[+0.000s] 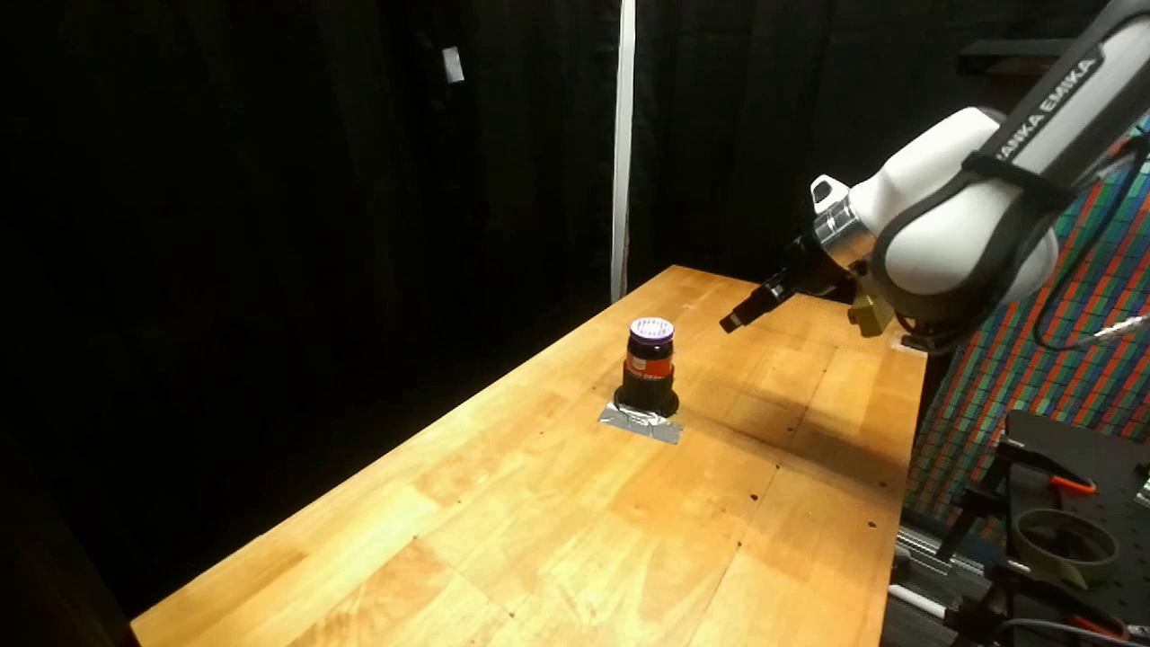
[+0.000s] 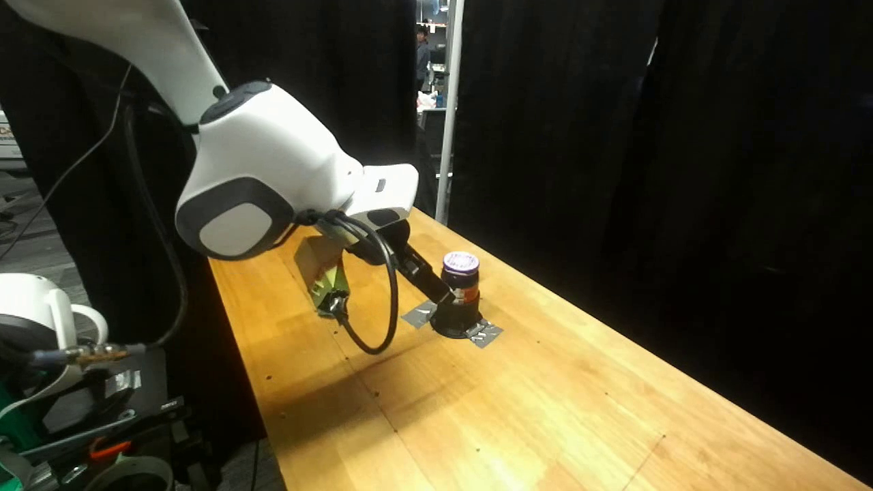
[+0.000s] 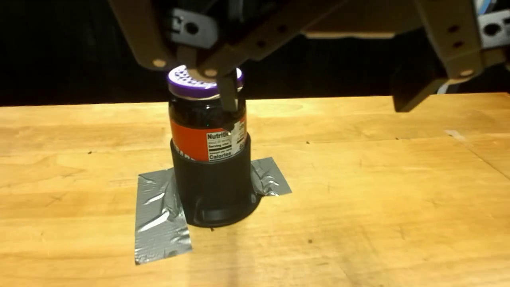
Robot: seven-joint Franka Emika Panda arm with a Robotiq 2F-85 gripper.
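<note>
A dark jar with a purple-rimmed white lid and an orange label (image 1: 650,365) stands upright in a black round holder (image 3: 215,191). Grey duct tape (image 3: 160,215) fixes the holder to the tabletop. My gripper is open, with a wide empty gap between its fingers. In the wrist view its left finger (image 3: 229,91) overlaps the jar's right side, while the other finger lies well to the right. Exterior view 1 has the gripper (image 1: 733,322) apart from the jar, toward the arm's side. From exterior view 2, the fingers cover part of the jar (image 2: 462,278).
The wooden table (image 1: 517,518) is otherwise bare, with wide free room around the holder. Black curtains and a pale pole (image 1: 623,151) stand behind it. A cart with tools (image 1: 1067,528) sits beyond the table's right edge.
</note>
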